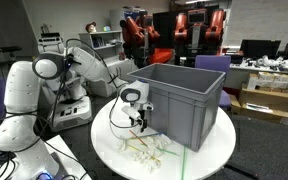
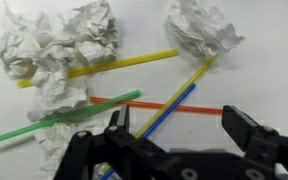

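Note:
My gripper is open above the white round table (image 1: 109, 150), its two dark fingers showing at the bottom of the wrist view with a wide gap. Yellow, blue and red straws run through or just beyond that gap: a slanting yellow straw (image 2: 192, 82), a blue straw (image 2: 166, 112) beside it, and a red straw (image 2: 206, 109) crossing beneath. Farther left lie a green straw (image 2: 124, 97) and another yellow straw (image 2: 134, 62). Crumpled white paper (image 2: 204, 27) lies at the upper right, with more paper wads (image 2: 92, 32) at the upper left.
A tall grey bin (image 1: 189, 115) stands on the table right beside the arm. Another green straw (image 1: 183, 162) lies near the bin's base. The table's front right is mostly clear.

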